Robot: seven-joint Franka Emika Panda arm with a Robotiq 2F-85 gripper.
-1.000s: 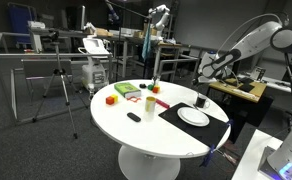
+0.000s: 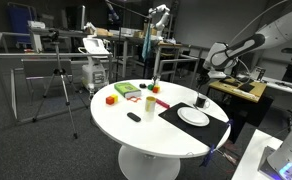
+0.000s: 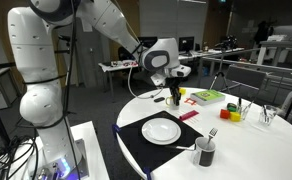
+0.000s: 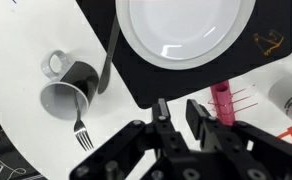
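Seen from the wrist, my gripper has a clear gap between its fingers, with nothing held there. Under it is bare white table near the edge of a black placemat (image 4: 151, 85). A white plate (image 4: 186, 25) lies on that mat, and a knife (image 4: 110, 52) rests at its left. Left of the knife, a grey mug (image 4: 58, 98) contains a fork (image 4: 82, 128). A pinkish-red object (image 4: 223, 100) lies right of my fingers. In exterior view 2, the plate (image 3: 161, 131) and mug (image 3: 205, 152) stand on the near side of the table.
A pale cup (image 4: 288, 96) stands at the right edge of the wrist view. A green book (image 2: 127, 89), a red block (image 2: 111, 100) and a dark object (image 2: 134, 117) lie elsewhere on the round table (image 2: 121, 130). The table's left front is mostly clear.
In exterior view 1, the arm has shifted its pose and its hand now appears somewhat to the right and larger. The things on the table look unmoved.
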